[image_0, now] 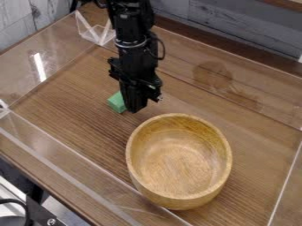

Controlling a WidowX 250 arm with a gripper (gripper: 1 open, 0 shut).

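Observation:
My black gripper (pixel 134 99) hangs down from the top centre of the view, its tip low over the wooden table and up against a small green object (pixel 118 102). The green object lies at its left side, partly hidden behind it. The fingertips are dark and small; whether anything is between them is hard to see. A large empty tan bowl (pixel 177 159) sits in front, at the lower right, apart from the gripper.
The wooden table (pixel 62 115) is otherwise clear to the left and right. A dark wall or ledge runs along the upper right, and clear plastic pieces are at the left edge and top left.

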